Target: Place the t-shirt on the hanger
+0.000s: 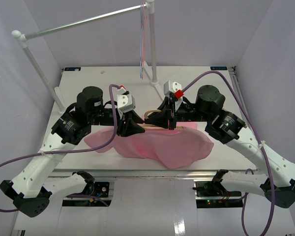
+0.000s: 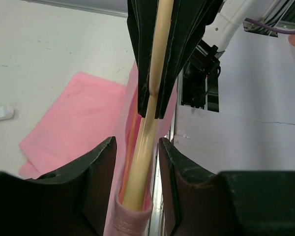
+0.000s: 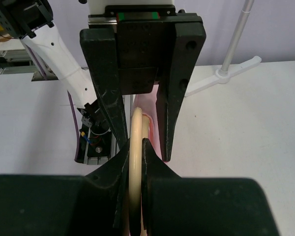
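A pink t-shirt (image 1: pixel 167 147) hangs and spreads along the table's front, with a wooden hanger (image 2: pixel 141 152) inside its neckline; in the left wrist view fabric wraps the hanger's end. My right gripper (image 1: pixel 157 118) is shut on the hanger, whose curved wooden hook runs between its fingers. My left gripper (image 1: pixel 132 125) is beside it at the hanger's other end, open, with its fingertips either side of the rod in the left wrist view.
A white rack (image 1: pixel 88 19) with thin blue and pink hangers (image 1: pixel 142 44) stands behind at the left and centre. The white table (image 1: pixel 98 83) is clear at the back.
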